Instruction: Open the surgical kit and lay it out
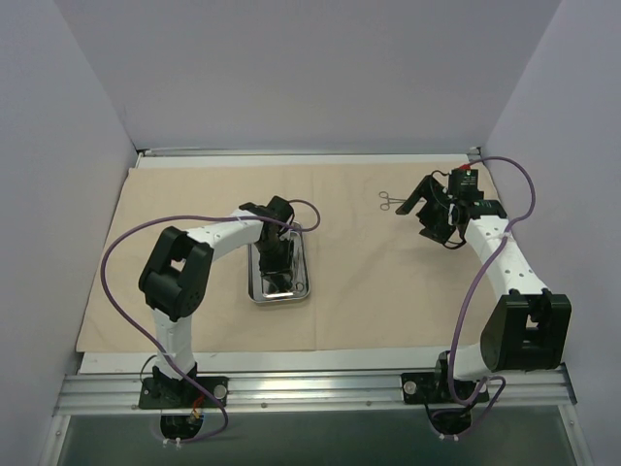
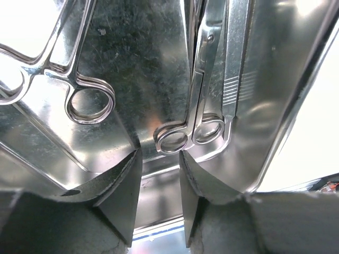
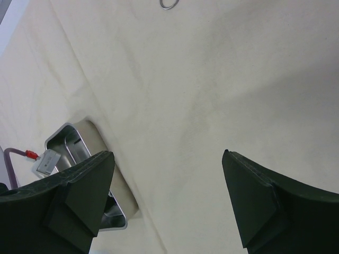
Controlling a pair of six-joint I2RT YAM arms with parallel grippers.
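Observation:
The steel tray (image 1: 305, 267) lies left of the cloth's middle. In the left wrist view it holds hinged instruments, including scissors (image 2: 207, 66) with ring handles, another ringed instrument (image 2: 89, 84) and flat tweezers (image 2: 233, 79). My left gripper is low inside the tray, fingers part open just short of the ring handles, nothing visibly between them. A pair of scissors (image 1: 386, 201) lies alone on the beige cloth at right. My right gripper hangs open over the cloth near those scissors, nothing between its fingers.
The cloth (image 1: 349, 291) is bare in the middle and right front, and left of the tray. Pale walls close in both sides and the back. Purple cables loop over both arms.

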